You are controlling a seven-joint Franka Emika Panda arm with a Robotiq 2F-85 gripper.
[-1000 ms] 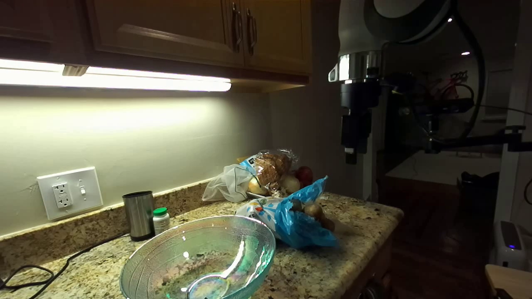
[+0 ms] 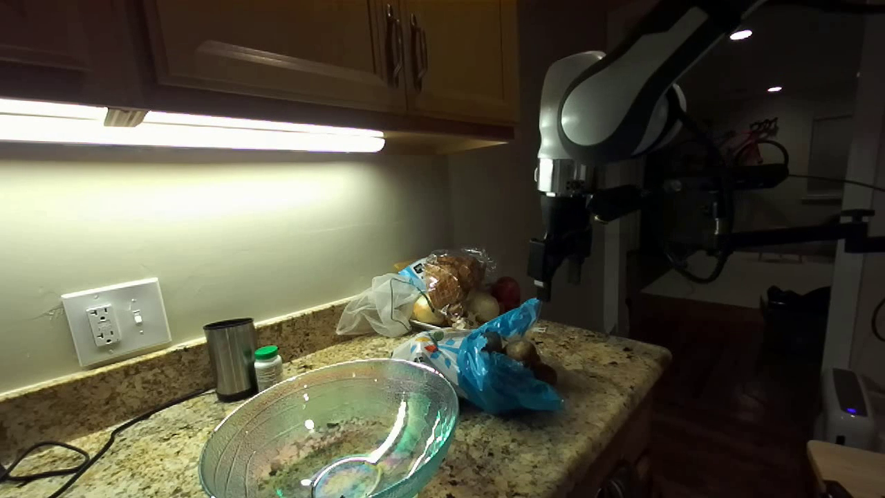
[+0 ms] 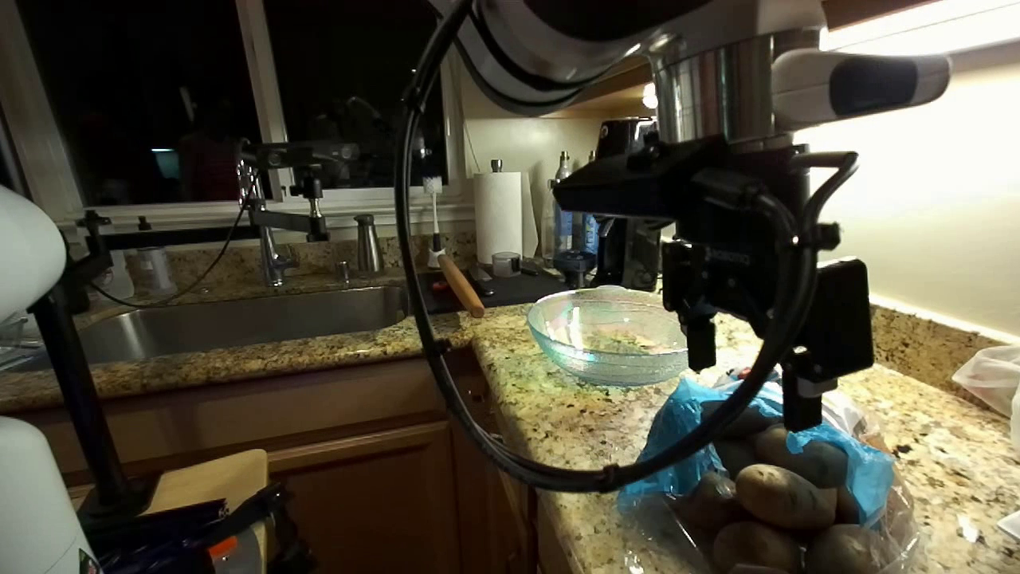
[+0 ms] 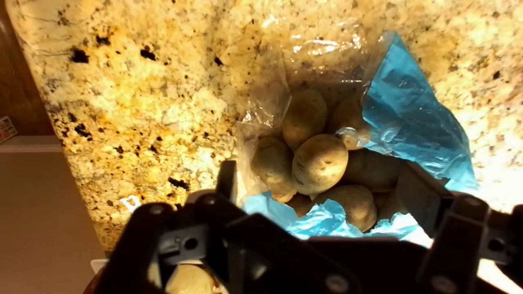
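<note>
Several brown potatoes (image 4: 320, 164) lie in a torn plastic bag (image 4: 412, 112) with blue and clear parts on the granite counter. The bag's open side shows the potatoes (image 3: 786, 496) in exterior view 2. My gripper (image 2: 560, 281) is over the bag, its fingers pointing down and apart. Nothing sits between the fingertips, and in the wrist view the gripper spans the potatoes from above. A large clear glass bowl (image 2: 332, 431) stands on the counter beside the bag, with no potato visible in it.
Behind the bag are bread (image 2: 452, 278) in a clear wrapper and some onions (image 2: 427, 312). A steel cup (image 2: 230, 357) and a green-capped bottle (image 2: 267, 368) stand by the wall. The sink (image 3: 249, 320) lies beyond the counter corner. Cabinets (image 2: 274, 41) hang above.
In exterior view 1 my gripper has come down and to the left, closer to the bag, and has turned. The bag's blue top edge has shifted slightly; the bowl stays put.
</note>
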